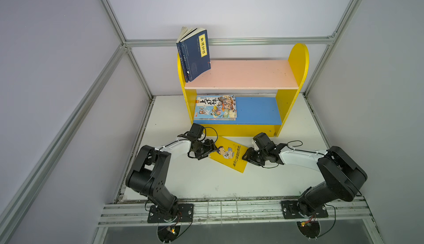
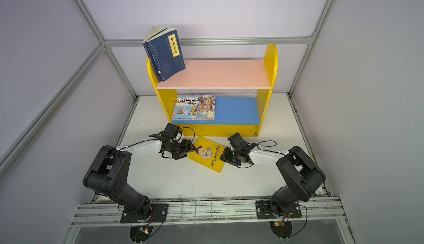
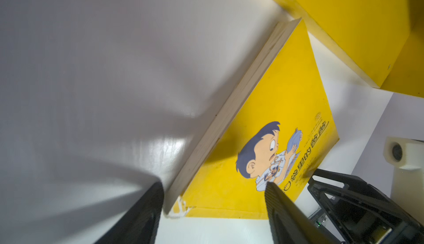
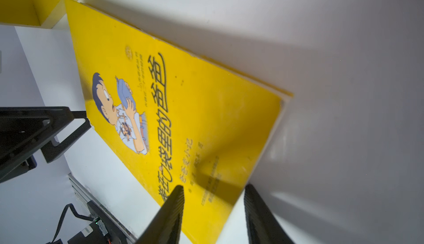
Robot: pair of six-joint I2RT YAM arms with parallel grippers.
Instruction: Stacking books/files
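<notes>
A yellow picture book [image 1: 227, 152] lies flat on the white table before the shelf, set at a slant. My left gripper is part open over the book's near left corner, one finger beside the edge of its pages, the other above the cover. On the opposite side, my right gripper is part open across the book's edge, one finger over the cover and the other just off it. Neither shows a clear hold on the book.
The yellow shelf unit [image 2: 269, 62] stands behind. Two or more navy books [image 1: 194, 56] lean at the left of its pink top board; comic books [image 1: 214, 107] lie on the left of the blue board [image 1: 258, 109], whose right part is clear.
</notes>
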